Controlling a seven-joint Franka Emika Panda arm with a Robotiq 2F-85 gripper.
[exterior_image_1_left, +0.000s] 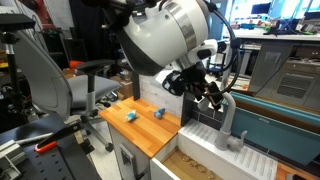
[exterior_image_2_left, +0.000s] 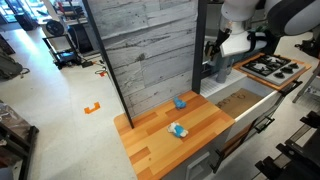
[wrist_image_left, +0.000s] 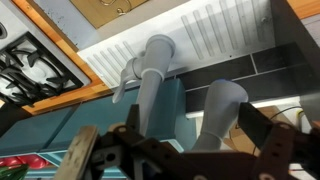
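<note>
The grey faucet stands upright at the back of the counter, its spout curving over at the top. My gripper is at the spout's upper part, pointing down. In the wrist view, the faucet's pipe rises at the centre and its spout end lies between the dark fingers at the bottom. The fingers stand apart, so the gripper looks open. Whether either finger touches the spout cannot be told.
Below is an open white drawer beside the wooden counter. Small blue items lie on the wood. A toy stove top is at the far right. White grey-lined panelling closes the back.
</note>
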